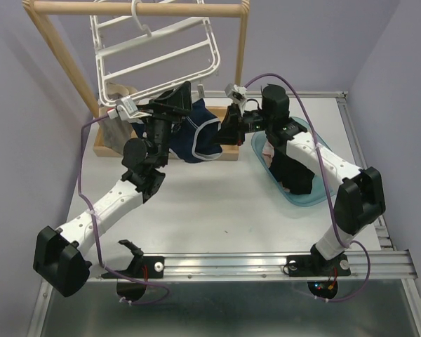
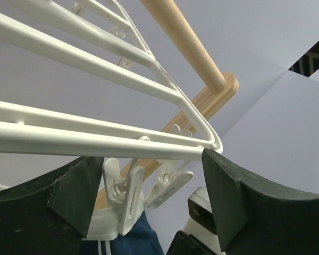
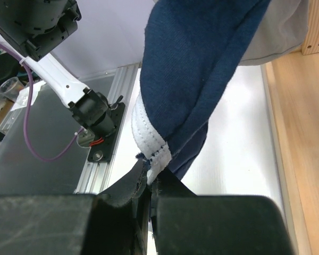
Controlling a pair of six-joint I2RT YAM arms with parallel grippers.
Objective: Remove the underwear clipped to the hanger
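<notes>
The navy underwear with white trim [image 1: 196, 137] hangs below the front of the white clip hanger [image 1: 161, 84]. My right gripper is shut on its white-edged corner [image 3: 149, 133], and the cloth stretches upward from there. My left gripper is part open just under the hanger's front bar [image 2: 85, 144]. A white clip [image 2: 128, 199] shows between and beyond its fingers, with navy cloth [image 2: 135, 239] below. I cannot tell whether that clip still grips the cloth.
The hanger hangs from a wooden rack [image 1: 140, 9]. Behind stands a wooden box [image 1: 228, 112], with beige cloth [image 1: 116, 130] at its left. At right is a blue basket [image 1: 309, 200] holding dark and pink cloth. The white table's middle is clear.
</notes>
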